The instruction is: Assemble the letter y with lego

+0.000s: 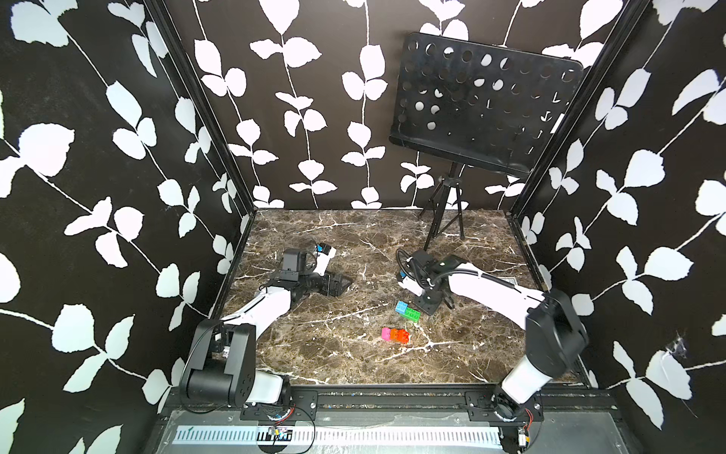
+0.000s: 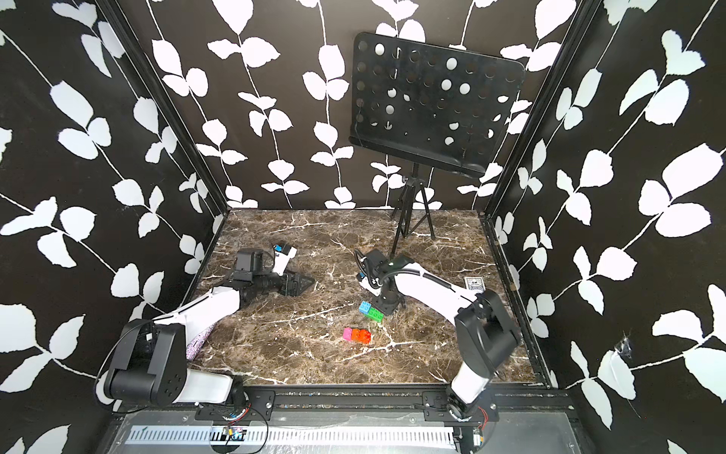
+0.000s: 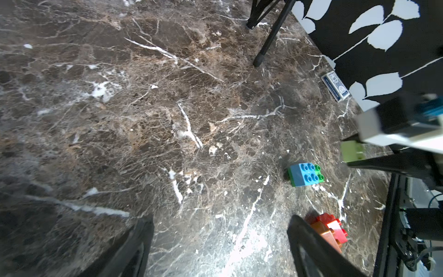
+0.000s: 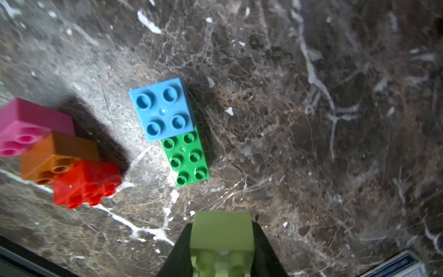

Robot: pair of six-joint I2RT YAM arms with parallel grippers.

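My right gripper is shut on an olive-green brick (image 4: 221,230), raised above the table just right of a joined blue brick (image 4: 161,108) and green brick (image 4: 184,159). Nearby on the table lies a joined group of pink (image 4: 37,122), orange (image 4: 59,152) and red (image 4: 86,182) bricks. My left gripper (image 1: 344,283) is over the left-centre of the table, its fingers apart with nothing between them in the left wrist view.
The marble table (image 3: 161,138) is clear at the back left. A music stand's tripod (image 1: 442,215) stands at the back right. A small card pack (image 3: 335,85) lies near the right edge.
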